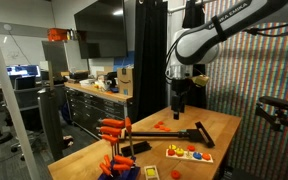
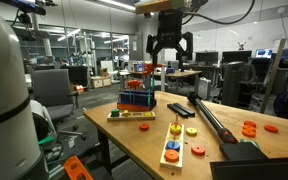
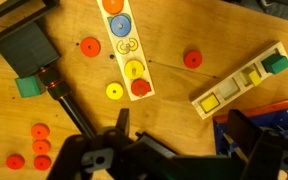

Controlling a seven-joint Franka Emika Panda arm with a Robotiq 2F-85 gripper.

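Observation:
My gripper hangs open above the wooden table, its two dark fingers (image 3: pixel 115 143) spread wide with nothing held. Below it in the wrist view lies a pale board (image 3: pixel 130 50) bearing a row of coloured round pieces, with a red disc (image 3: pixel 140 87) at its near end. A loose yellow disc (image 3: pixel 114 91) and a red disc (image 3: pixel 90 46) lie to its left, another red disc (image 3: pixel 193 59) to its right. The wooden tray (image 3: pixel 223 87) on the right holds yellow and green blocks.
A long black tool (image 3: pixel 69 98) lies left of the board. Several red discs (image 3: pixel 41 146) are grouped at the lower left. A blue rack (image 2: pixel 137 98) with orange-handled items (image 1: pixel 113 128) stands on the table. Bare wood shows between board and tray.

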